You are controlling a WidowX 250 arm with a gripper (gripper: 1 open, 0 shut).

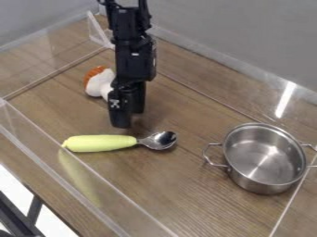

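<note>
My black gripper (126,107) hangs low over the wooden counter, left of centre, with its fingers pointing down. It is beside a white toy with an orange-red top (98,78), which it partly hides. Whether the fingers are open or shut on something is hard to tell. In front of the gripper lies a spoon with a pale yellow-green handle (99,143) and a metal bowl (158,140).
A steel pot (262,158) with two handles stands at the right. Clear walls edge the counter (186,194) at the left and front. The back right of the counter is clear.
</note>
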